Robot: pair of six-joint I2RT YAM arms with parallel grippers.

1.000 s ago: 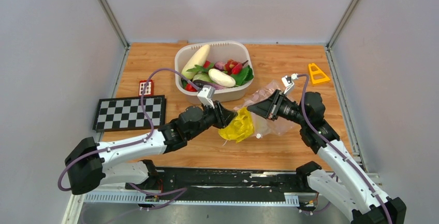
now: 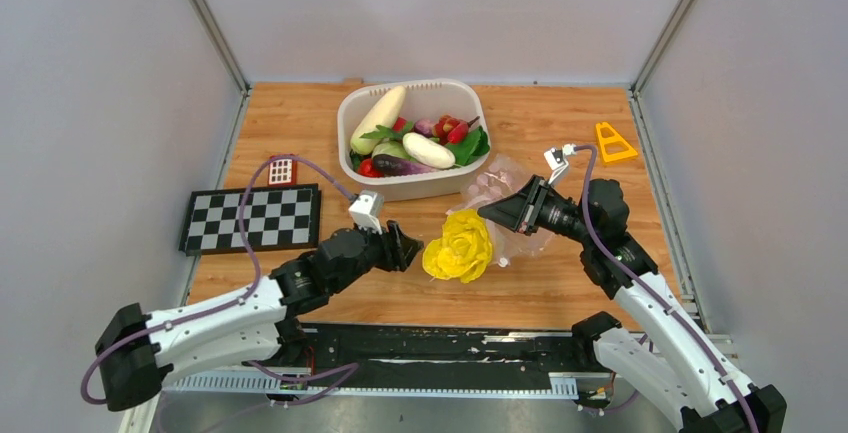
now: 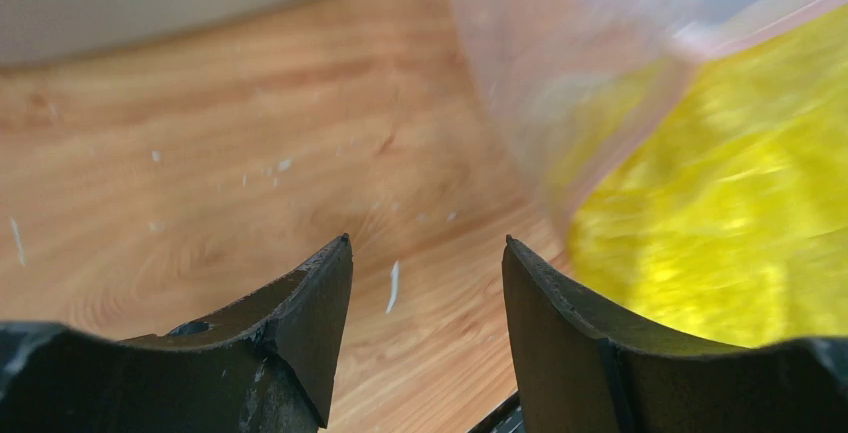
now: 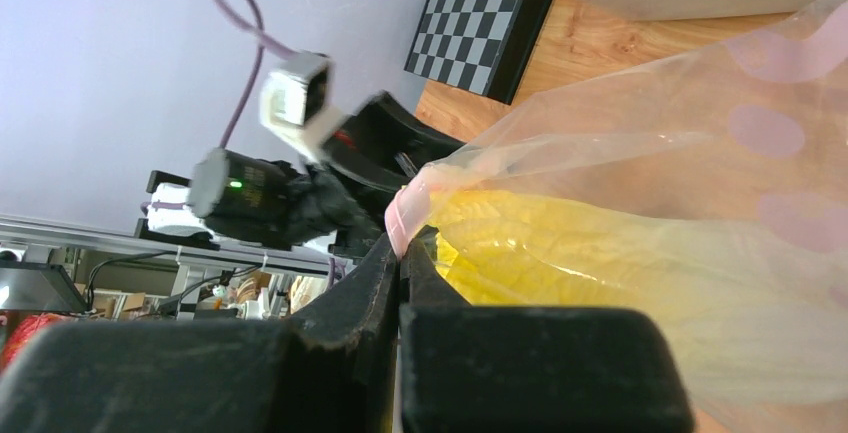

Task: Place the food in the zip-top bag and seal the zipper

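A clear zip bag (image 2: 518, 248) with pink spots has a crumpled yellow leafy item (image 2: 458, 248) at its mouth and partly inside. My right gripper is shut on the bag's edge, near its pink zip strip. My left gripper stands open just left of the bag, bare wood between its fingers. The white basket (image 2: 405, 185) behind holds the food: pale long vegetables, an eggplant, red peppers, onions and greens.
A checkered board (image 2: 245, 221) and a small red object (image 2: 283, 170) lie at the left, a yellow triangle (image 2: 616, 145) at the right. Bare tabletop lies in front of the basket.
My left gripper has drawn back left and downward, away from the yellow item, which now shows fuller and more spread out. The right arm has stayed still.
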